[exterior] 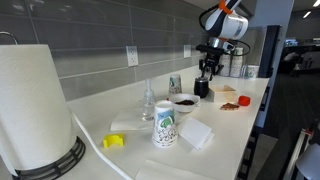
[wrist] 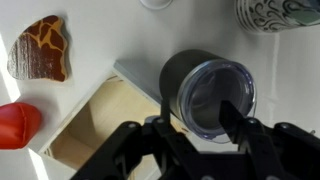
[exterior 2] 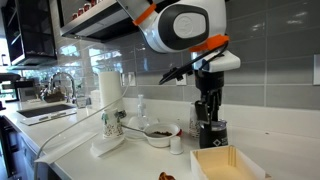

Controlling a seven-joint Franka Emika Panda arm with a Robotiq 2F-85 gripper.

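Note:
A dark cylindrical canister [wrist: 186, 74] with a clear round rim stands upright in the wrist view. My gripper is over it, its two fingers apart, one on each side of the near part of the rim as seen from above. Whether they touch the rim I cannot tell. Exterior view 2 has the gripper [exterior 2: 209, 108] pointing down at the top of the canister [exterior 2: 213, 136]. From exterior view 1, the canister [exterior: 201, 88] sits on the counter directly below the hand.
An open wooden box [exterior 2: 226, 164] stands right beside the canister. Nearby are a brown patterned piece [wrist: 40, 50], a red round object [wrist: 17, 125] and a white bowl [exterior: 185, 102]. Toward the front lie a patterned cup [exterior: 164, 125] and a white block [exterior: 195, 133].

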